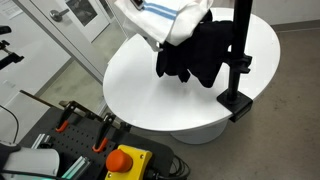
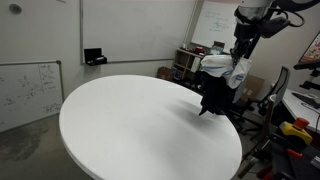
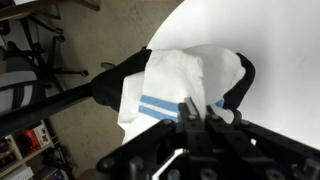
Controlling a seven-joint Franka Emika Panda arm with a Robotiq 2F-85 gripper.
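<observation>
A white towel point(image 1: 180, 20) with blue stripes lies draped partly over a black cloth point(image 1: 205, 50) at the far side of the round white table. In exterior view 2 the towel point(image 2: 242, 75) hangs at the table's right edge, above the black cloth point(image 2: 214, 98). My gripper is right at the towel point(image 3: 165, 82) in the wrist view, where the fabric rises in a fold toward the fingertips. Whether the fingers pinch the fabric or only touch it is hidden. Black cloth point(image 3: 238, 94) shows from beneath the towel on both sides.
Most of the white table point(image 2: 130, 120) is bare. A black post with a clamped base point(image 1: 235, 100) stands at its edge in exterior view 1. An emergency-stop button point(image 1: 119, 160) sits on a yellow box away from the table.
</observation>
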